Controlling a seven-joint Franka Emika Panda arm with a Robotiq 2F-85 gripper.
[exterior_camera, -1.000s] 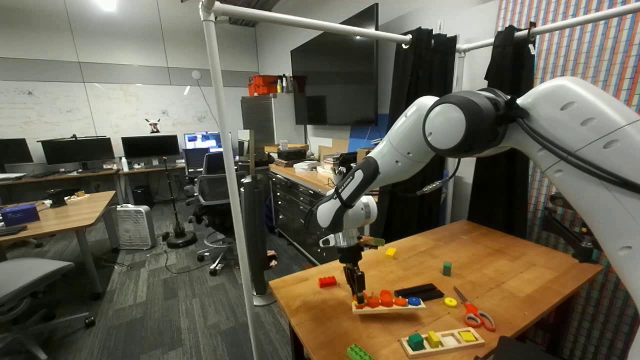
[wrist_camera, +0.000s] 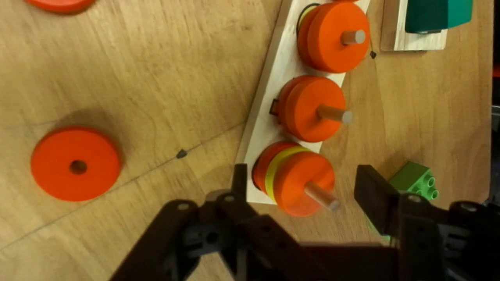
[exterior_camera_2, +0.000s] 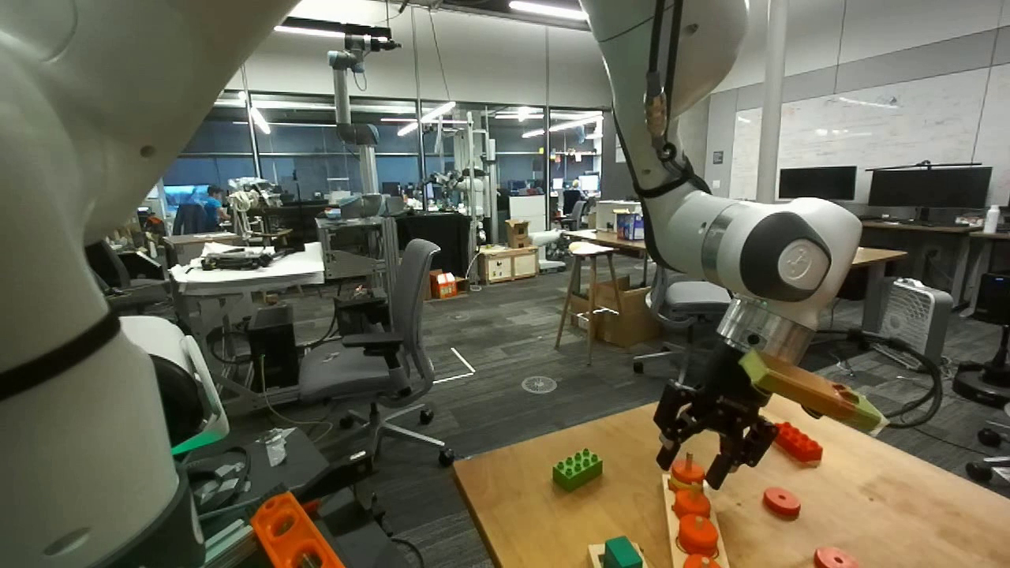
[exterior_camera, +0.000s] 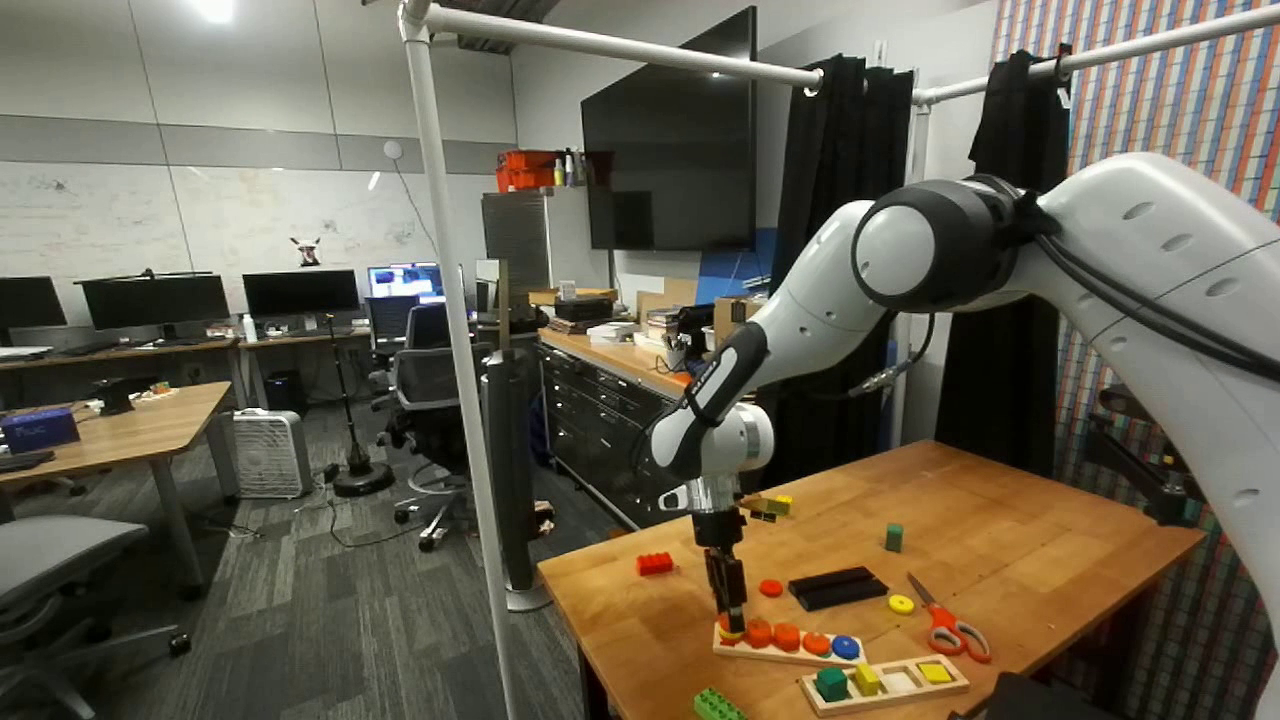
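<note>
My gripper is open, its black fingers (wrist_camera: 240,180) spread to either side of the end stack (wrist_camera: 300,182) on a wooden peg board (wrist_camera: 263,126). That stack has orange-red discs with a yellow one among them, and the peg pokes out of the top. Clear gaps show between the discs and both fingertips in the wrist view. Farther along the board stand more orange-red stacks (wrist_camera: 337,37) and, at its other end, a blue disc (exterior_camera: 846,648). The board lies on the table in exterior view 1.
Loose red discs (wrist_camera: 75,164) lie beside the board. A wooden shape tray (exterior_camera: 888,702), a green brick (exterior_camera_2: 577,469), a red brick (exterior_camera: 654,564), scissors (exterior_camera: 948,630) and a black block (exterior_camera: 837,588) are around it. The table's far right is mostly bare.
The peg board has shifted toward the front of the table and sits nearer the shape tray. My gripper has moved the same way, with the arm lower. A loose red disc is now uncovered behind the board.
</note>
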